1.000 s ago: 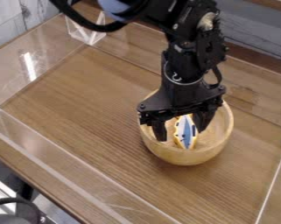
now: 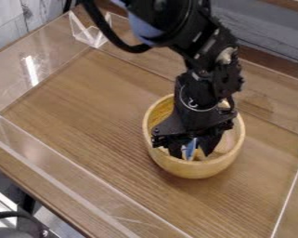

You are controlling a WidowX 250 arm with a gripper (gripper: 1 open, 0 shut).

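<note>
My black gripper point(image 2: 188, 143) reaches down into a round yellow bowl point(image 2: 217, 163) on the wooden table. Its fingers are low inside the bowl, around a small blue item point(image 2: 189, 152) that they mostly hide. Whether they grip that item cannot be told from this view.
The wooden table point(image 2: 89, 130) is clear to the left and right of the bowl. A clear plastic holder point(image 2: 89, 30) stands at the back left. The table's front edge runs along the lower left, with a black cable beyond it.
The gripper's fingers have come closer together over the blue item, which is now more hidden. The wrist has turned slightly.
</note>
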